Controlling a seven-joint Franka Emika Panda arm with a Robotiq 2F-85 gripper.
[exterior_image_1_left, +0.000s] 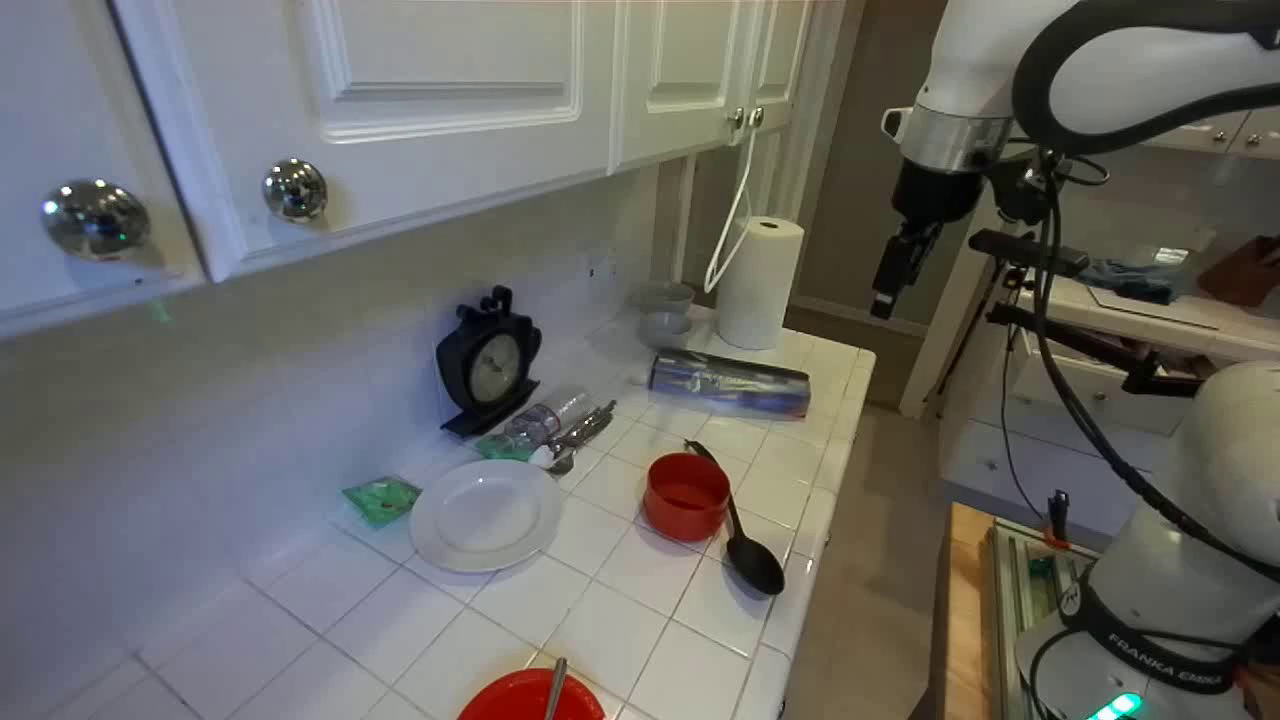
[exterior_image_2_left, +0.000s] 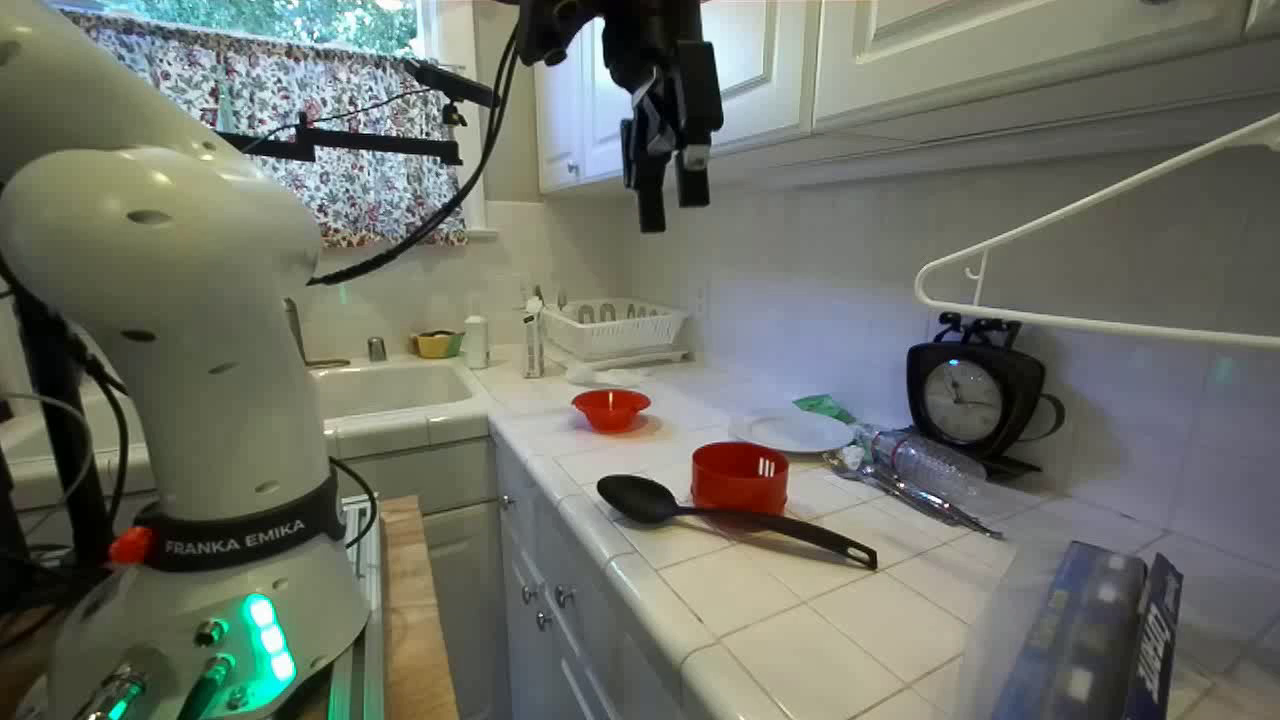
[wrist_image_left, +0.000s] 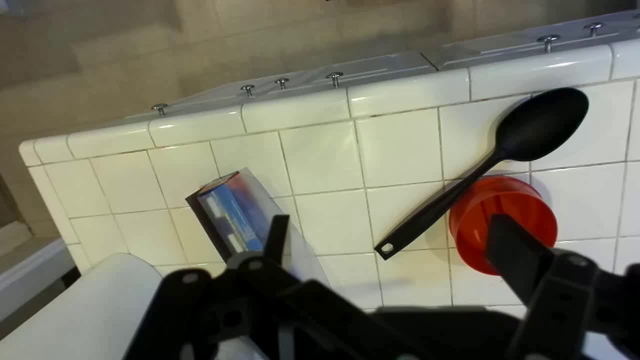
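Observation:
High above the tiled counter hangs my gripper, its fingers wide apart and empty. In the wrist view its two black fingers frame tile and the end of the spoon's handle, with the gripper well clear of the surface. Below it lies a black spoon, its handle resting beside a red cup. One finger hides part of that cup in the wrist view. Farther along the counter stands a red bowl, with a utensil handle in it in exterior view 1. A white plate lies near the wall.
A wrap box and paper towel roll occupy one counter end. Against the wall are a black clock, clear bottle, metal utensils and green packet. A hanger dangles from the cabinets. A dish rack sits by the sink.

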